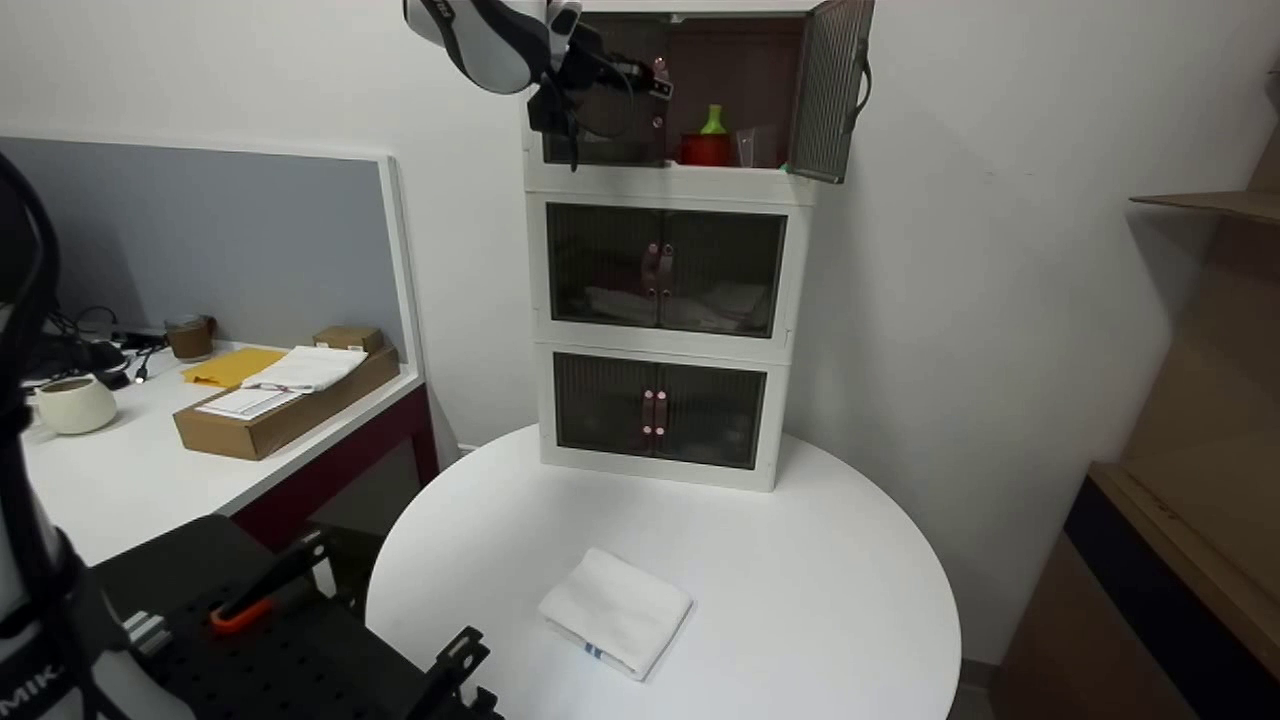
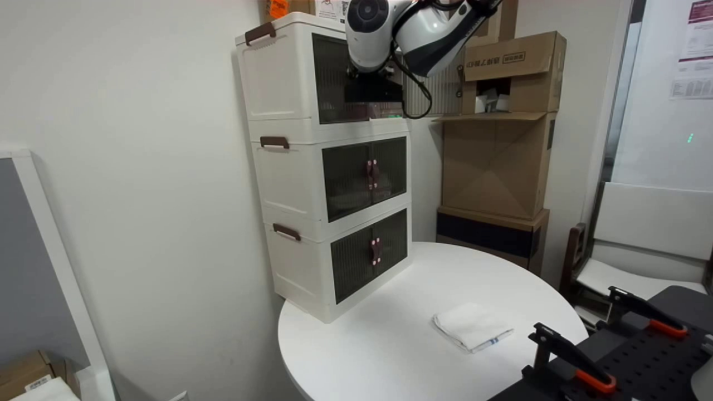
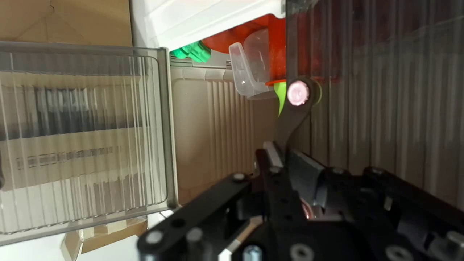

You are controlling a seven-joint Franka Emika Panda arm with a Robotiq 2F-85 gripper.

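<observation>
In the wrist view my gripper is shut on the brown door handle [image 3: 294, 116], one finger on each side of it. A pink screw marks the handle's free end. That handle belongs to the left door [image 3: 369, 108] of the top cabinet, a dark ribbed panel that stands closed. The right door [image 1: 830, 90] hangs wide open. Inside the top cabinet are a red pot [image 1: 705, 149], a green bottle-shaped thing [image 1: 714, 119] and a clear plastic cup [image 3: 250, 71]. Exterior view 2 hides the fingertips behind the arm.
Two closed cabinets [image 1: 662, 334] stand below on the round white table [image 1: 828, 576]. A folded white cloth [image 1: 617, 612] lies on the tabletop. Cardboard boxes [image 2: 498, 160] are stacked to the right, and a black board with clamps [image 1: 288, 648] borders the table's front left.
</observation>
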